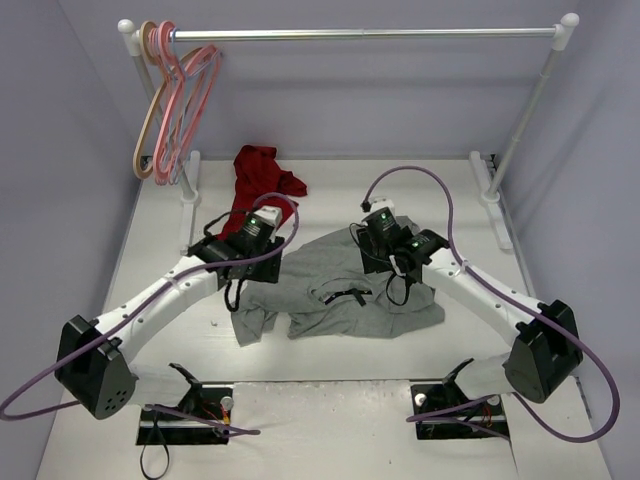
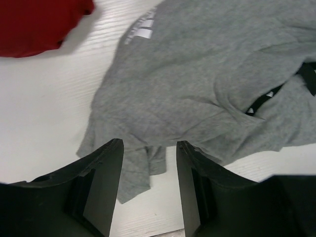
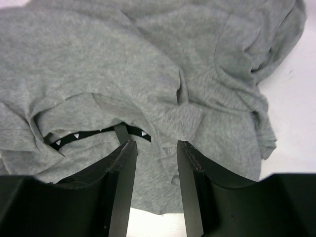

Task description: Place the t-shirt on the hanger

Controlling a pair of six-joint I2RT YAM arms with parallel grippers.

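Observation:
A grey t-shirt [image 1: 330,260] lies spread and wrinkled on the white table; its black neck tape and label show in the neck opening [image 3: 89,134]. My left gripper [image 1: 262,245] is open above the shirt's left part, fingers apart in the left wrist view [image 2: 148,163]. My right gripper [image 1: 375,240] is open above the shirt's right part, its fingers [image 3: 123,173] over the cloth. Nothing shows between either pair of fingers.
A red garment [image 1: 260,180] lies at the back left. Pink and tan hangers [image 1: 170,110] hang at the left end of the rail [image 1: 360,33]. Bare table [image 1: 470,280] surrounds the shirt.

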